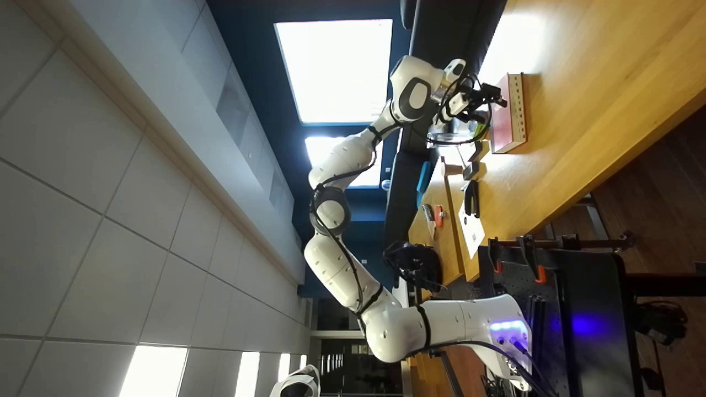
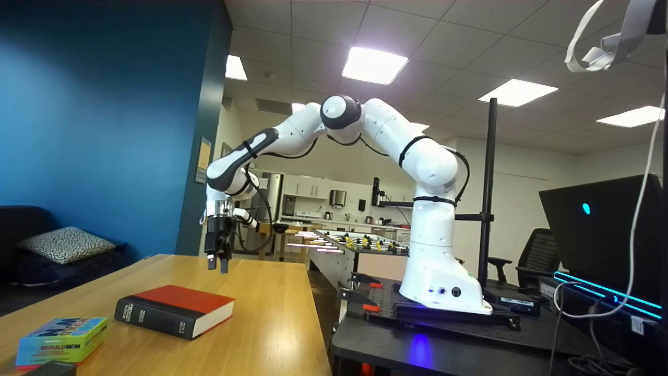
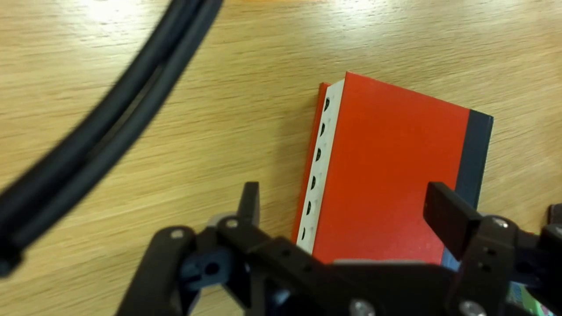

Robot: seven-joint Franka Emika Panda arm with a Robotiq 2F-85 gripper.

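Note:
A thick red book (image 3: 395, 174) with a black spine lies flat on the wooden table, its thumb-notched page edge facing left in the wrist view. In exterior view 2 the same book (image 2: 181, 301) shows its black spine toward the camera. My gripper is open, its fingers (image 3: 250, 202) well apart and nothing held between them. From the wrist, the right finger overlaps the book's cover while the left one appears over bare table. In exterior view 2 the gripper (image 2: 217, 263) hangs above the table, pointing down, apart from the book.
A colourful game box (image 2: 61, 341) sits near the book in exterior view 2, with a dark object (image 2: 53, 368) in front. A black case (image 1: 471, 198) and a white paper (image 1: 471, 228) lie nearer the arm's base. Wide bare table (image 3: 221, 131) surrounds the book.

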